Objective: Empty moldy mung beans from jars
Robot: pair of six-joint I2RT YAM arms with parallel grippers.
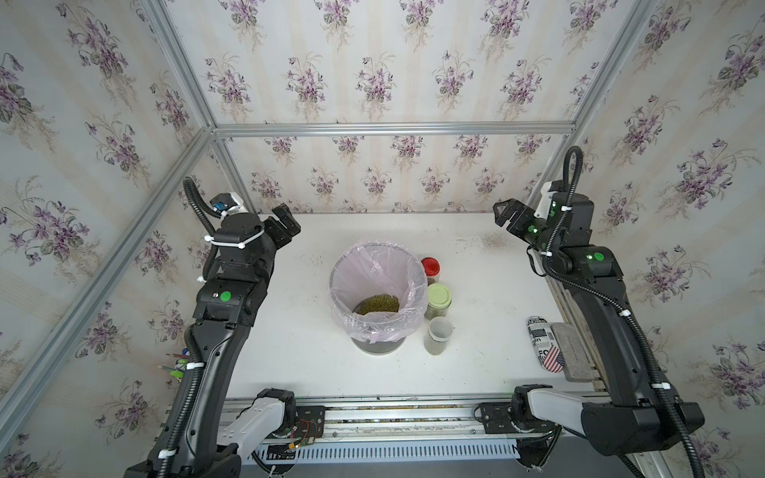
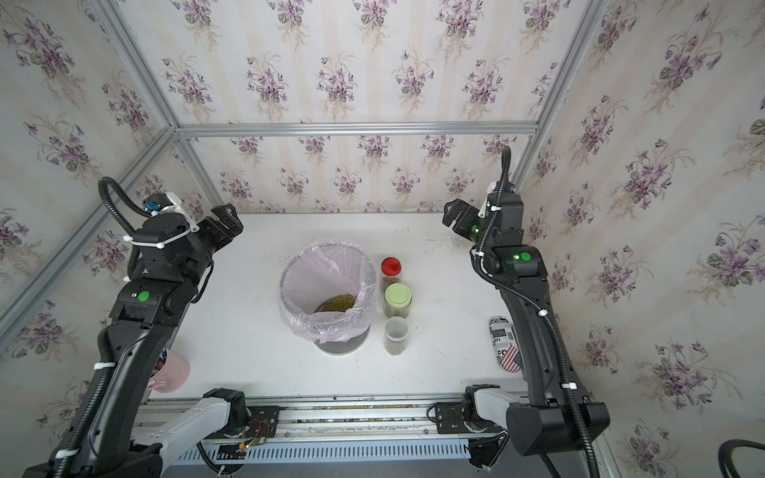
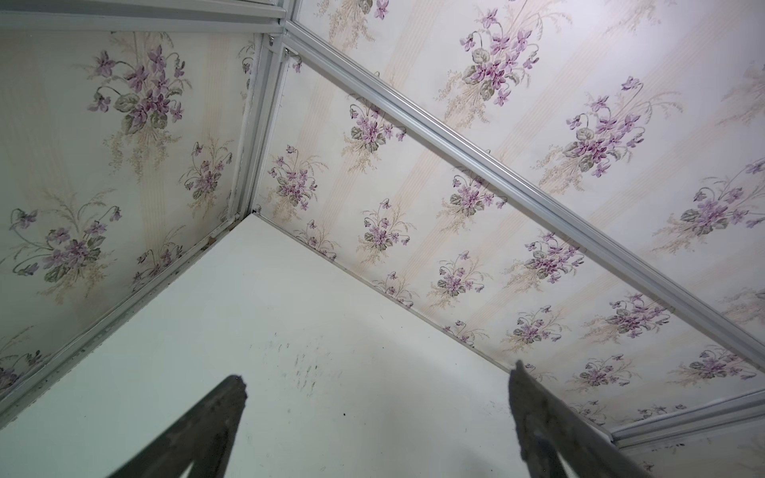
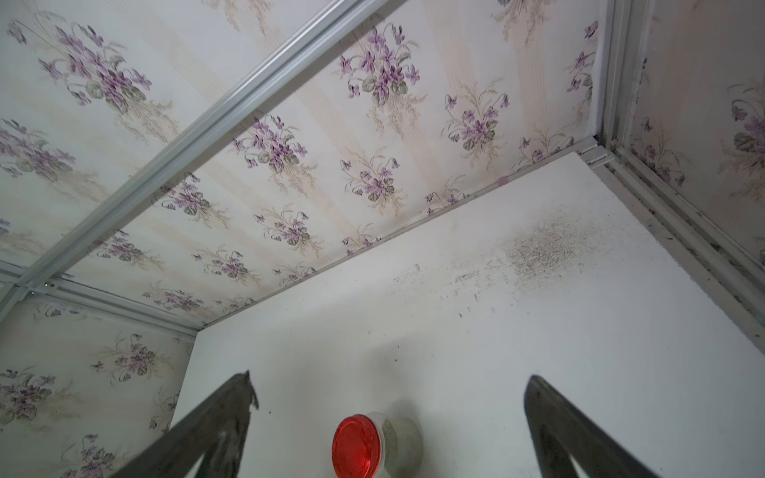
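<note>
A pink-bag-lined bin (image 1: 374, 271) stands on the white table, greenish beans (image 1: 374, 305) inside. To its right are a red-lidded jar (image 1: 430, 267), a green-lidded jar (image 1: 438, 296) and a translucent uncapped jar (image 1: 438, 334). My left gripper (image 1: 283, 223) is raised high at the left, open and empty. My right gripper (image 1: 514, 216) is raised at the right, open and empty; its wrist view shows the red-lidded jar (image 4: 357, 446) low between the fingertips, at a distance.
A sandal-like object (image 1: 545, 342) and grey board (image 1: 573, 350) lie at the right edge. A pink container (image 2: 170, 374) sits at the front left. The back and left of the table are largely clear.
</note>
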